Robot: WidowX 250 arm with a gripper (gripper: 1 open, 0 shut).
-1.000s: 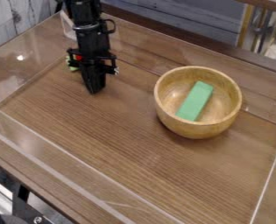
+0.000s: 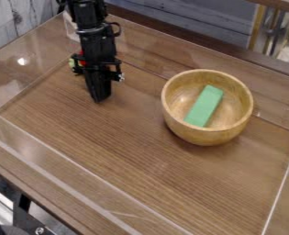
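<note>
My gripper (image 2: 97, 75) hangs at the upper left of the camera view on its black arm, low over the wooden table (image 2: 134, 174). It looks dark and shut, with nothing clearly between its fingers. A small green-and-light object shows just left of and behind it, partly hidden, too small to name.
A round tan bowl (image 2: 177, 119) with a green block (image 2: 205, 105) in it stands on the right. The front and middle of the table are clear. Cables lie beyond the table's left edge.
The bowl and block have not moved.
</note>
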